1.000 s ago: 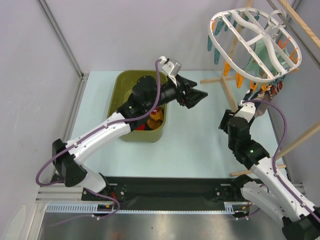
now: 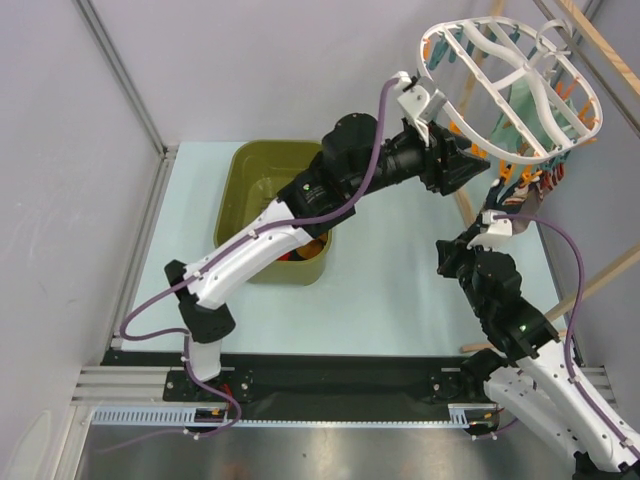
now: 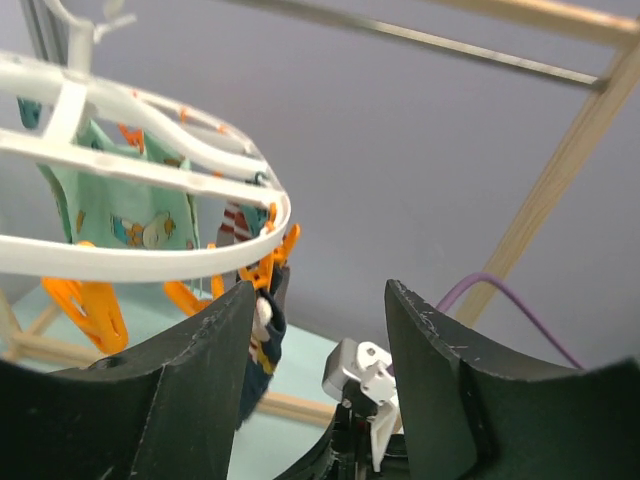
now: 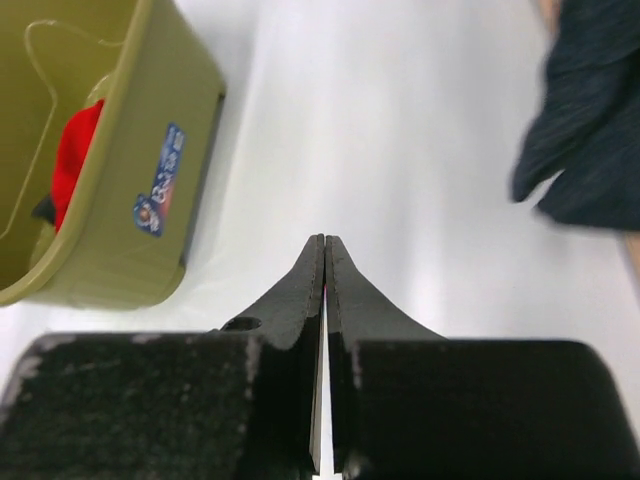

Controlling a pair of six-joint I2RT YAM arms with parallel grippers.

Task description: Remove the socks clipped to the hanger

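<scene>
The white hanger (image 2: 590, 118) is at the upper right, with clips around its rim. A dark navy sock hangs from orange clips at its edge; its lower end (image 4: 590, 120) shows at the upper right of the right wrist view. My right gripper (image 2: 449, 262) is shut below and left of that sock, its fingertips meeting with nothing between them (image 4: 324, 238). The sock lies outside those fingers. My left gripper is open and empty, near the hanger's left rim; the sock appears just behind its left finger.
An olive bin (image 2: 230, 215) holding red and orange items stands left of centre, partly under my left arm. Wooden stand bars (image 2: 595, 285) run along the right side. A green cloth (image 3: 135, 200) also hangs inside the hanger. The white table between bin and stand is clear.
My left gripper has moved right and up, close to the hanger. My right gripper has shifted down. Its fingers closed next to the dark navy sock without catching it, and the sock still hangs from the hanger.
</scene>
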